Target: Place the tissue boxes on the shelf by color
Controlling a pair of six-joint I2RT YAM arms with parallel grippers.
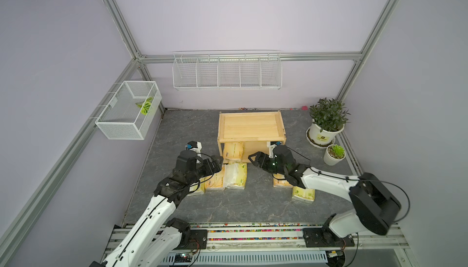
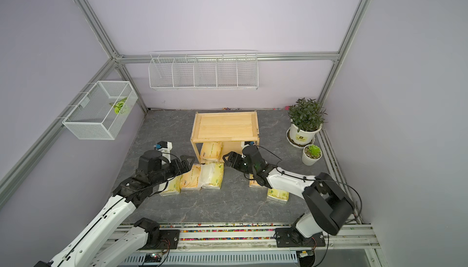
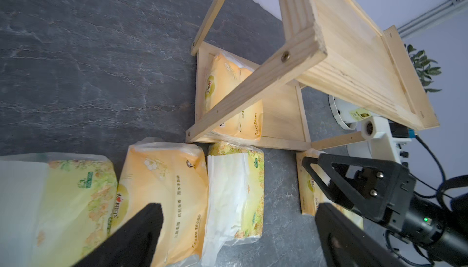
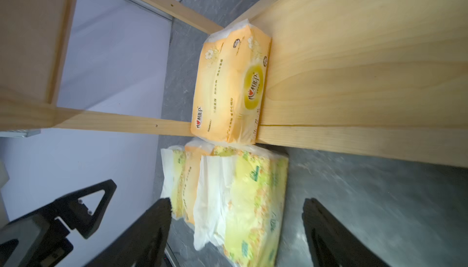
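An orange tissue pack (image 4: pixel 229 86) stands on the lower board of the wooden shelf (image 1: pixel 252 126), at its left end. Along the table before the shelf's left side lie a yellow-green pack (image 3: pixel 73 203), an orange pack (image 3: pixel 165 194) and another yellow-green pack (image 3: pixel 251 189). At the right are a second orange pack (image 1: pixel 281 181) and a yellow-green pack (image 1: pixel 303 194), both partly hidden by the right arm. My left gripper (image 1: pixel 214 164) hangs open above the left row. Just in front of the shelf, my right gripper (image 1: pixel 256 158) is open and empty.
A large potted plant (image 1: pixel 328 120) and a small pot (image 1: pixel 334 154) stand at the right. White wire baskets (image 1: pixel 227 72) hang on the back wall, and another basket (image 1: pixel 129 111) is at the left. The lower board's right part (image 3: pixel 282 116) is bare.
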